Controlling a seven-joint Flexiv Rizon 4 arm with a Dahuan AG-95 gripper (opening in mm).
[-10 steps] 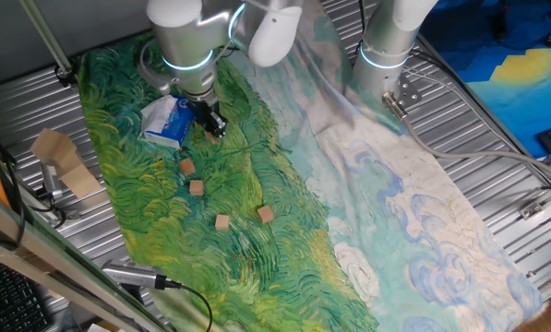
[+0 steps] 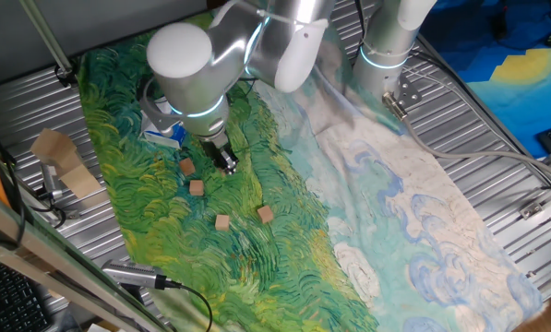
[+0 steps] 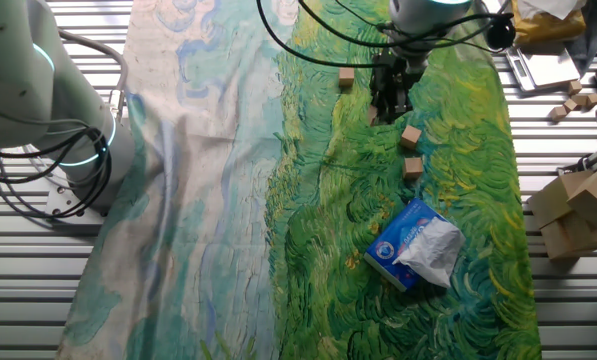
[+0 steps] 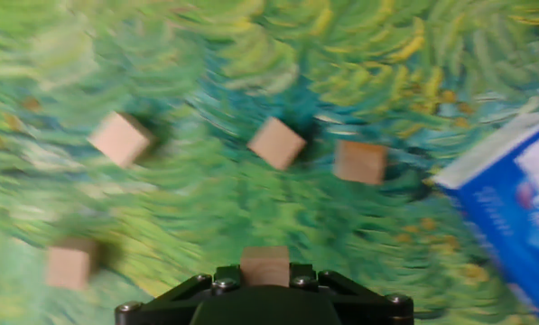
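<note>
My gripper is shut on a small wooden block (image 4: 264, 262), visible between its fingers at the bottom of the wrist view. In exterior view 1 the gripper (image 2: 227, 168) hangs above the green part of the cloth, and the held block cannot be made out there. Ahead of it lie other wooden blocks: a pair close together, one block (image 2: 186, 167) and another block (image 2: 197, 187), then a third block (image 2: 222, 222) and one more block (image 2: 265, 214) farther off. All of these sit apart from the gripper.
A blue tissue pack (image 3: 414, 245) lies on the painted cloth (image 3: 328, 280), partly behind the arm in exterior view 1. Cardboard pieces (image 2: 67, 166) stand off the cloth's edge. Bare cloth surrounds the loose blocks.
The gripper has moved away from the tissue pack, toward the loose blocks, in exterior view 1. The block seen beside it earlier no longer shows there. The other blocks have not moved.
</note>
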